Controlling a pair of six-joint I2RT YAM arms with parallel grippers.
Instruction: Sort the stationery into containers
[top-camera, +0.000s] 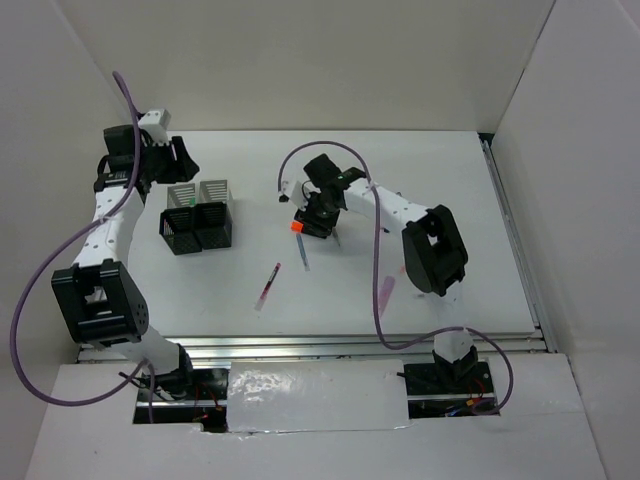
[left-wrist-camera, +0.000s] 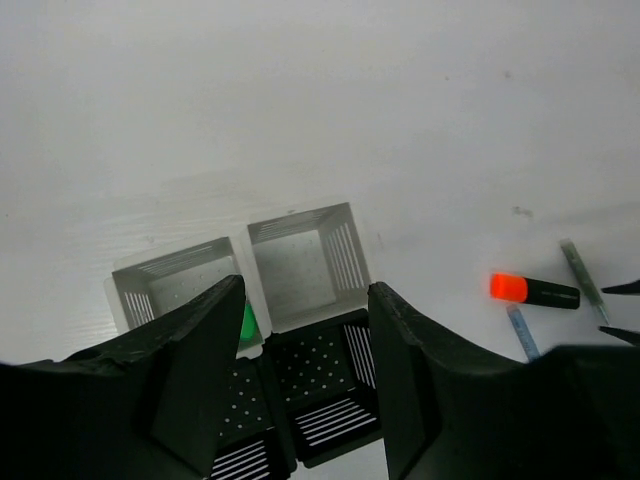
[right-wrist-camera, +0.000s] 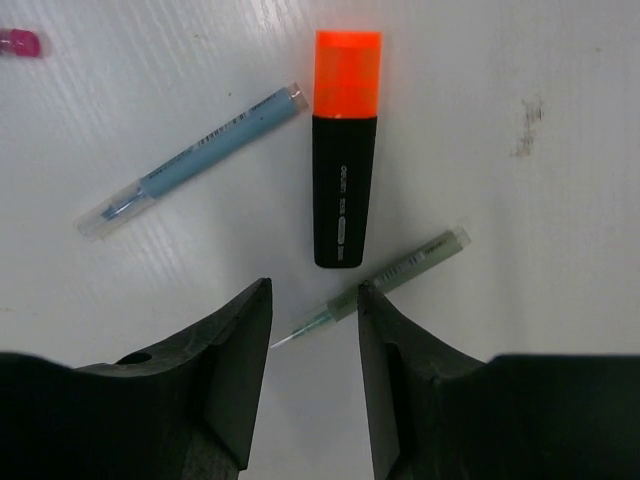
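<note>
An orange-and-black highlighter (right-wrist-camera: 345, 165) lies on the table, its black end nearest my right gripper. That gripper is open above the table, with empty space between its fingers. A grey-green pen (right-wrist-camera: 400, 268) lies slantwise past the highlighter's black end, and a light-blue pen (right-wrist-camera: 205, 155) lies to the other side. My left gripper is open and empty above the containers. Inside the left white basket (left-wrist-camera: 190, 255) a green item (left-wrist-camera: 248, 322) shows, partly hidden by a finger. The right white basket (left-wrist-camera: 298, 270) looks empty.
Two black baskets (top-camera: 211, 226) adjoin the white ones. A red-and-black pen (top-camera: 268, 285) lies at the front middle, and a pink item (top-camera: 386, 294) right of it. My right arm covers part of the table's right side.
</note>
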